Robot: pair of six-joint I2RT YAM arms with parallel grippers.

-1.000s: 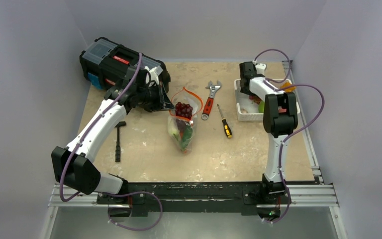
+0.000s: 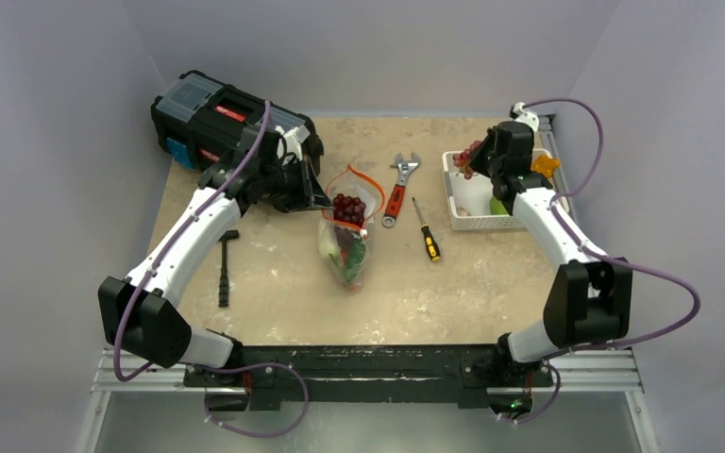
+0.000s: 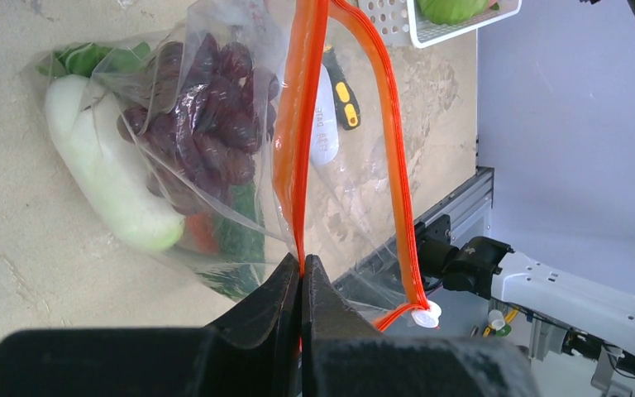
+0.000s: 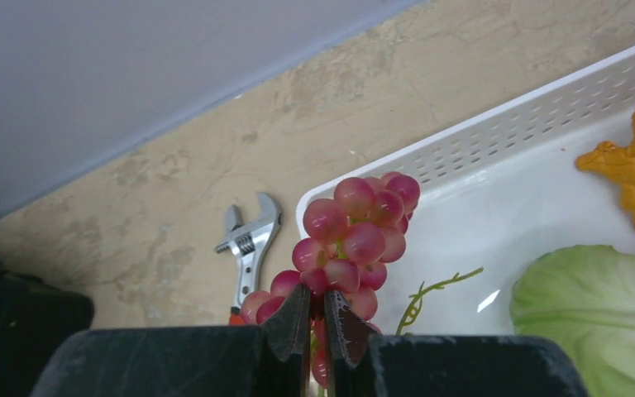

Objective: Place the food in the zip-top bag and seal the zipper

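Note:
The clear zip top bag [image 2: 350, 266] with an orange zipper stands open on the table. Dark grapes [image 3: 207, 124], a white vegetable [image 3: 103, 165] and green leaves show through its wall. My left gripper is shut on the orange rim [image 3: 299, 124] of the bag. Pink grapes [image 4: 355, 227] hang from my right gripper, which is shut on the bunch. In the top view this bunch is above the left side of the white basket [image 2: 483, 224]. The right fingertips partly hide the grapes.
In the basket lie a cabbage [image 4: 595, 310] and an orange-brown drumstick [image 4: 632, 165]. An adjustable wrench [image 2: 398, 193] and a screwdriver [image 2: 428, 236] lie between bag and basket. A black tool case [image 2: 217, 113] and a hammer [image 2: 225, 269] are at left. The front middle table is clear.
The left gripper and bag look almost unmoved.

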